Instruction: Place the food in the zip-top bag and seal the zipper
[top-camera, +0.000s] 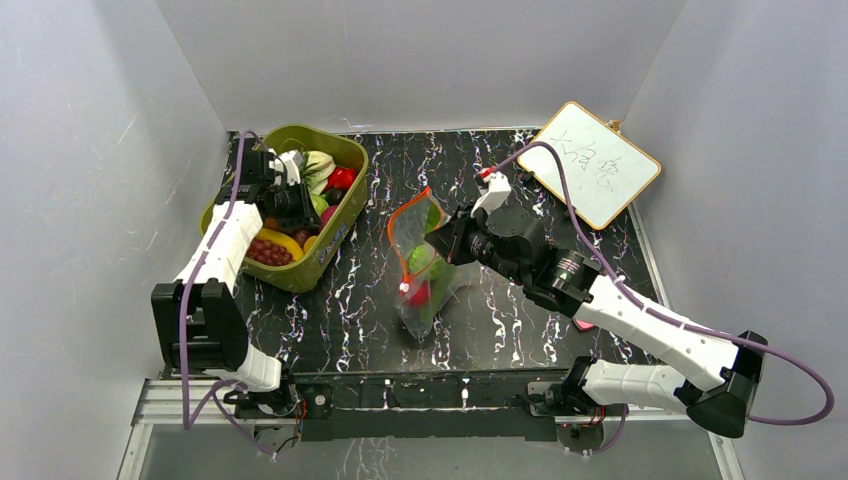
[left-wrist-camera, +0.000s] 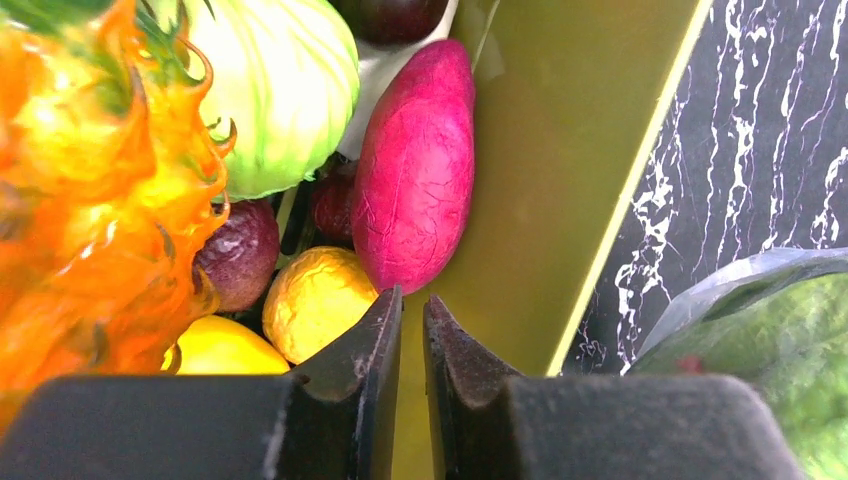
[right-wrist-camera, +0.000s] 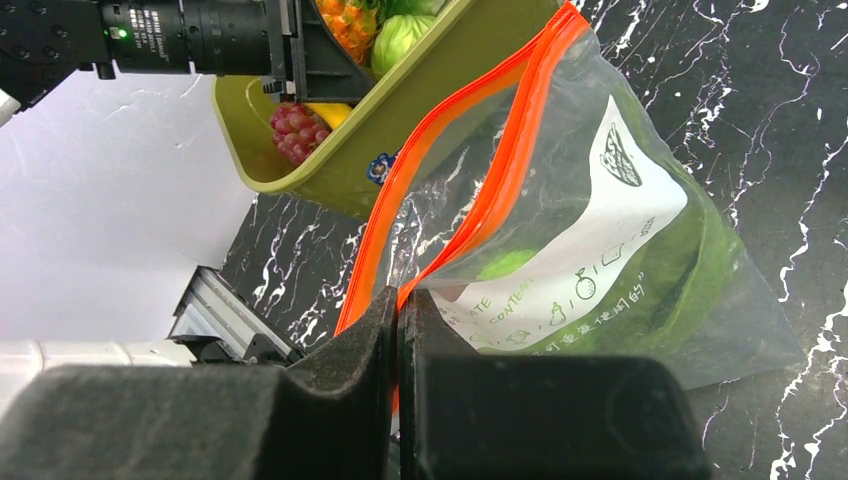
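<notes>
The clear zip top bag (right-wrist-camera: 640, 250) stands mid-table, its orange zipper rim (right-wrist-camera: 492, 195) spread apart. My right gripper is shut on that rim; the orange strip runs between its fingertips. Inside the bag are green food (top-camera: 428, 262) and a red item (top-camera: 417, 293). In the left wrist view, a pink sweet potato (left-wrist-camera: 418, 170) lies against the wall of the olive basket (left-wrist-camera: 560, 150). My left gripper is shut but for a slim gap, with only basket wall showing through. Its tips appear just below the potato's lower end; contact cannot be told.
The basket also holds an orange pineapple-like fruit (left-wrist-camera: 100, 220), a pale green cabbage (left-wrist-camera: 275, 95), a yellow-orange fruit (left-wrist-camera: 318, 300) and grapes (top-camera: 268, 252). A whiteboard (top-camera: 590, 163) lies at the back right. Bare table lies between basket and bag.
</notes>
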